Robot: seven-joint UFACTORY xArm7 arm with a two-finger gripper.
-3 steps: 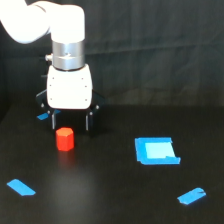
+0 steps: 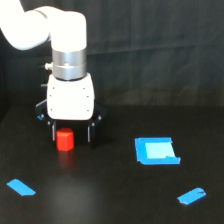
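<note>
A small red cube (image 2: 65, 140) sits on the black table toward the left. Directly above it is the white gripper (image 2: 71, 132), pointing down, its two dark fingers spread wide. The cube's upper part lies between the fingers in this view, closer to the left one. Gaps show on both sides of it, wider on the right. From this single angle, I cannot tell whether the fingers line up with the cube in depth.
A blue square with a white centre (image 2: 159, 150) lies on the right. Blue strips are on the table at front left (image 2: 21, 187) and front right (image 2: 192, 196). The middle foreground is clear.
The gripper has come down and slightly to the right, so its fingers now reach beside the cube's top in view. The cube has not moved.
</note>
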